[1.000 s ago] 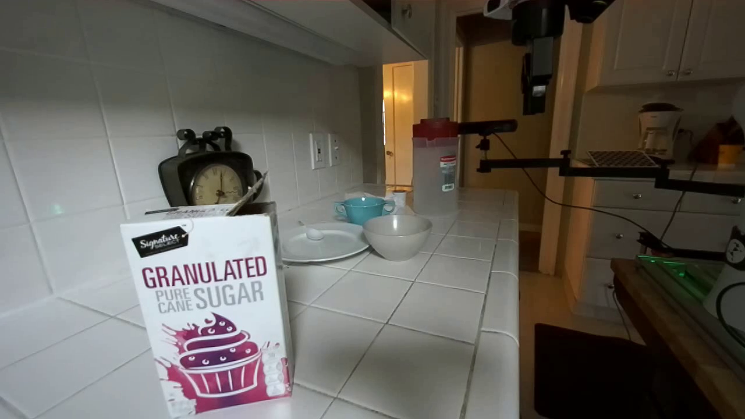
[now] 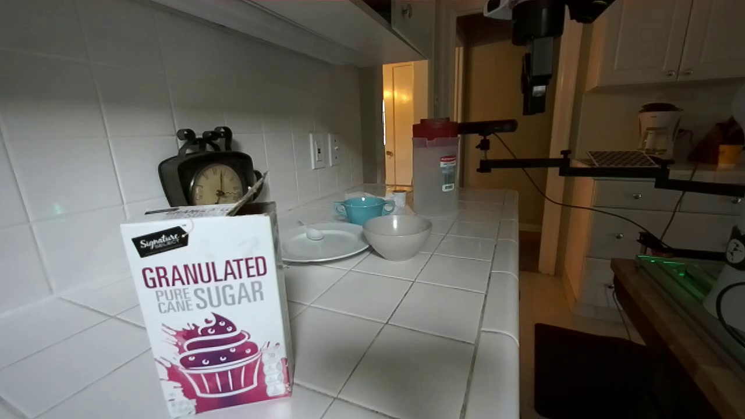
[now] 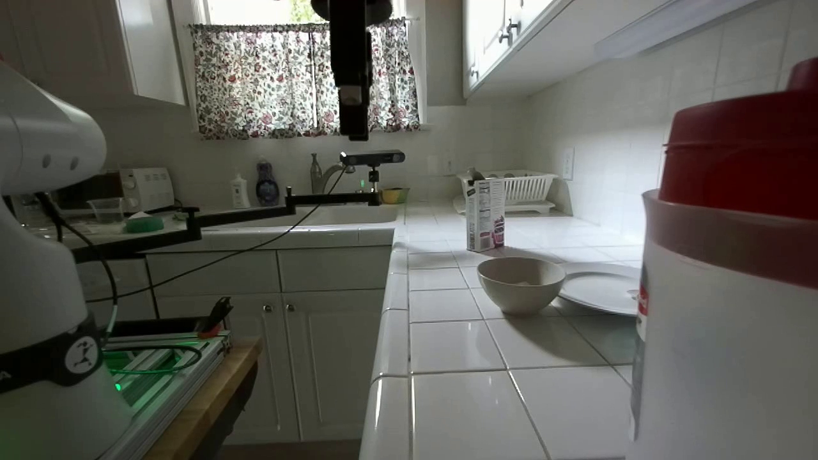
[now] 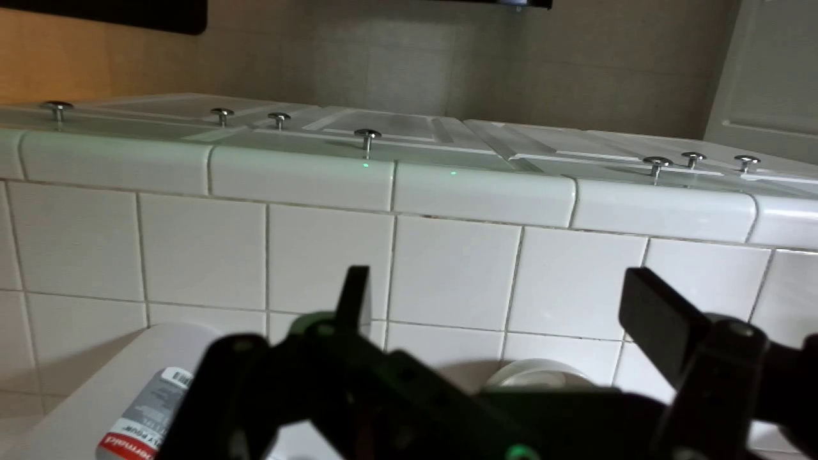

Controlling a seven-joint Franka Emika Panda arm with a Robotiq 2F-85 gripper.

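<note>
High above the counter's edge hangs my gripper, apart from every object. In the wrist view its fingers stand wide apart, and only bare tile shows between their tips. A white sugar box stands upright with its top flap raised. Farther along the counter are a pale bowl, a white plate bearing a white spoon, and a teal two-handled bowl. The bowl's rim is partly hidden behind the gripper body in the wrist view.
A tall container with a red lid stands at the counter's far end from the sugar box. Along the wall are a dark clock and a white dish rack. A camera arm crosses beside the counter. Tiles along the front edge are clear.
</note>
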